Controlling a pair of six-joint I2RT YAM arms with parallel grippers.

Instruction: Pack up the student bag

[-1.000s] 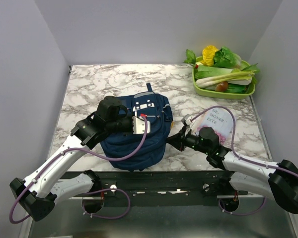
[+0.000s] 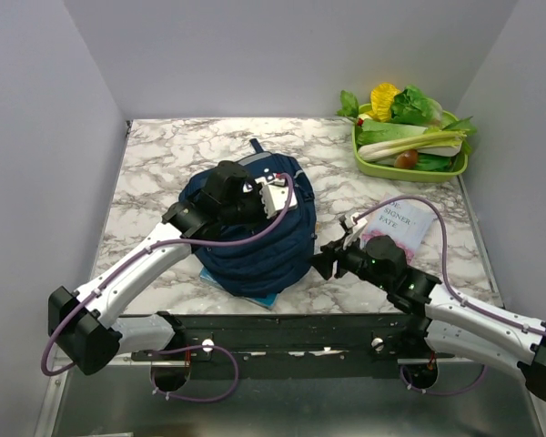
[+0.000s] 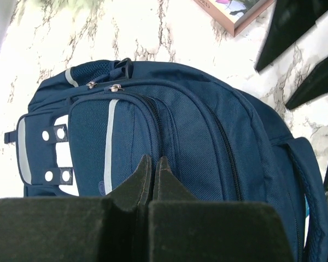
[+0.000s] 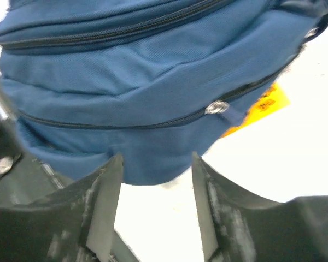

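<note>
A navy backpack (image 2: 255, 255) lies on the marble table, zippers and front pockets upward in the left wrist view. My left gripper is shut, pressed on the backpack's fabric (image 3: 208, 164); any cloth pinched between its fingers cannot be told. My right gripper stands part open beside the backpack's right side, facing a zipper with a metal pull (image 4: 216, 107), nothing visible between its fingers. A book (image 2: 400, 228) lies right of the backpack; a blue item (image 2: 264, 298) shows under its front edge.
A green basin (image 2: 391, 171) of vegetables stands at the back right. An orange item (image 4: 262, 109) shows behind the backpack in the right wrist view. The table's left and back are otherwise clear.
The left arm has moved away from the front edge, and the backpack shifted slightly back, uncovering more of the blue item. My right gripper has moved slightly right.
</note>
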